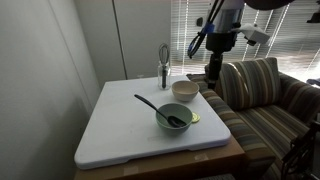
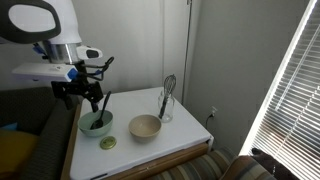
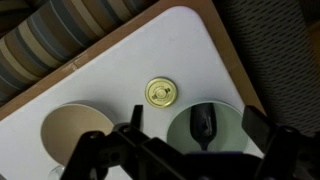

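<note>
A pale green bowl (image 1: 174, 118) sits near the front of the white table, a black spoon (image 1: 153, 106) resting in it with its handle over the rim. Just beside that bowl lies a small, flat gold lid (image 3: 160, 92). Farther back stands a cream bowl (image 2: 145, 127), which looks empty. My gripper is in the air above the table's sofa side, its fingers spread wide. Nothing shows between the fingers, and in exterior view 2 they appear above and short of the green bowl.
Behind the cream bowl, a clear jar (image 1: 163, 75) holds a whisk (image 2: 169, 86). A striped sofa (image 1: 260, 95) borders one long side of the white table (image 1: 115, 120). Much of the tabletop away from the sofa is bare.
</note>
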